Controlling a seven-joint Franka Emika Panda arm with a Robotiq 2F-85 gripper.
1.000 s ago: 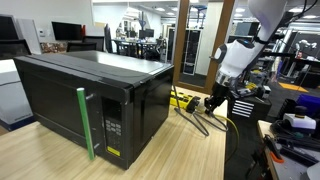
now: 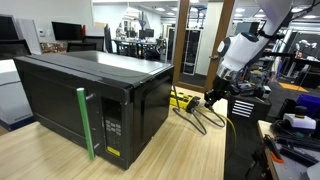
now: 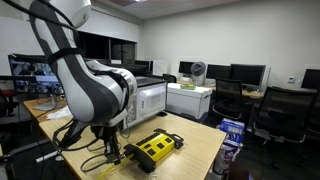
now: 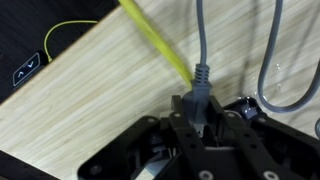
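Note:
My gripper is shut on the grey plug (image 4: pixel 201 80), whose ribbed neck and cable stick out beyond the fingers. A yellow cord (image 4: pixel 160 42) runs up to the plug and passes out of sight at the fingers; whether the two are joined cannot be told. In exterior view 1 my gripper (image 2: pixel 210 100) is at the far right end of the wooden table. Exterior view 2 has the gripper (image 3: pixel 113 156) low over the tabletop, beside a yellow and black power unit (image 3: pixel 156 148).
A large black microwave (image 2: pixel 115 105) with a green handle fills the left of the table. Loops of grey cable (image 4: pixel 266 65) lie on the wood near the gripper. The table's front right (image 2: pixel 190 155) is clear.
The arm is slightly higher than it was about a second ago. The gripper stays at the same end of the table, and the microwave has not moved.

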